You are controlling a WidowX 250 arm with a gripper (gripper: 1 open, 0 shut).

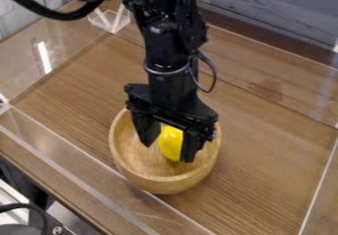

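Note:
The black gripper (169,130) reaches down into a round wooden bowl (158,178) at the centre of the camera view. A yellow object (171,143) is inside the bowl between the gripper's fingers, partly hidden by them. I cannot tell whether the fingers are closed on it.
The bowl stands near the front edge of the wooden table (271,155), which has free room to the right and to the left. A clear transparent item (111,16) is at the back left, and a black cable lies at the bottom left.

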